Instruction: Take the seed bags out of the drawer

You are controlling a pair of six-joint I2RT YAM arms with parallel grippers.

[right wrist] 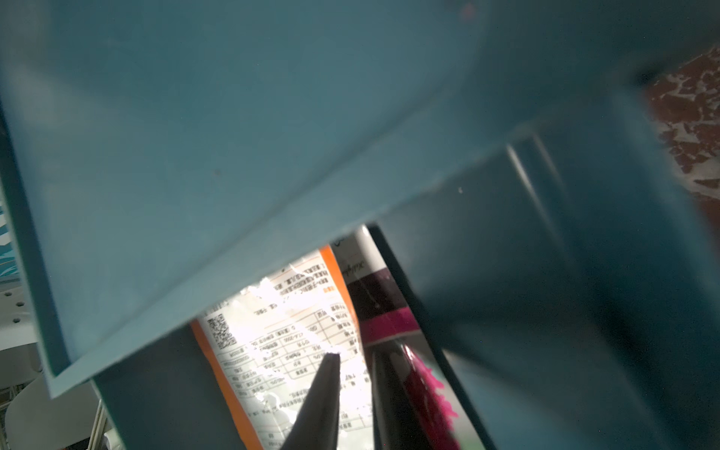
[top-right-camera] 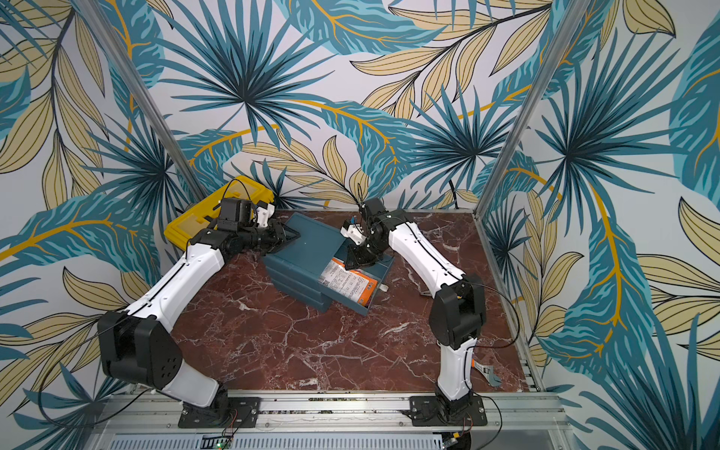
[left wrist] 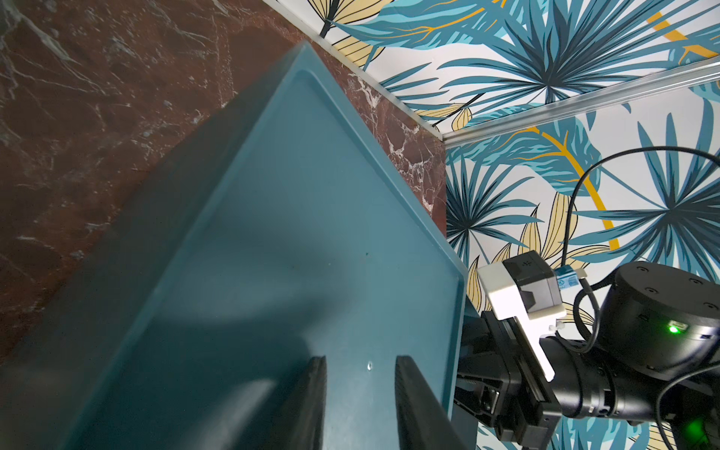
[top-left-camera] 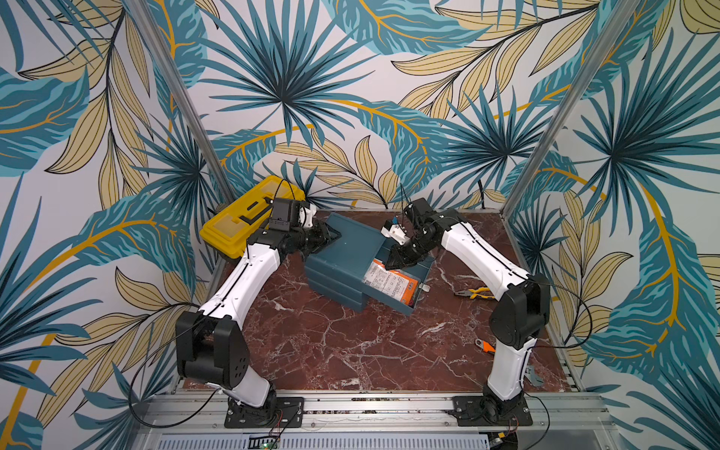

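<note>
A teal drawer unit [top-left-camera: 339,251] sits mid-table, its drawer [top-left-camera: 412,303] pulled out to the right. Inside lie a white-and-orange seed bag [right wrist: 277,337] and a dark pink-edged bag [right wrist: 397,352], partly under the unit's rim in the right wrist view. My right gripper hangs over the bags, fingertips part open; whether they touch the bags is unclear. My left gripper is part open over the unit's top, nothing visible between its fingers.
A yellow toolbox [top-left-camera: 232,225] stands at back left. Pliers [top-left-camera: 472,292] and an orange-handled tool [top-left-camera: 484,345] lie at the right. The front middle of the table is clear.
</note>
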